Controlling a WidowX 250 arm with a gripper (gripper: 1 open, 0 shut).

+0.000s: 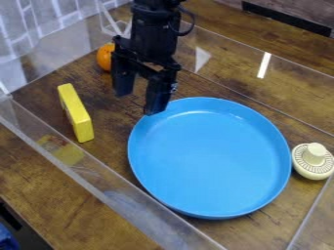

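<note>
My black gripper (145, 82) hangs over the wooden table at the upper middle, above and behind a large blue plate (209, 161); its fingers are spread open, with nothing seen between them. A yellow block (76, 111) lies left of the gripper. An orange round object (107, 57) sits at the back left, partly behind the arm. A cream, mushroom-like object (312, 161) rests right of the plate.
A clear plastic wall (92, 176) runs along the left and lower left. Bare wood (248, 59) fills the back right, with a small white strip on it.
</note>
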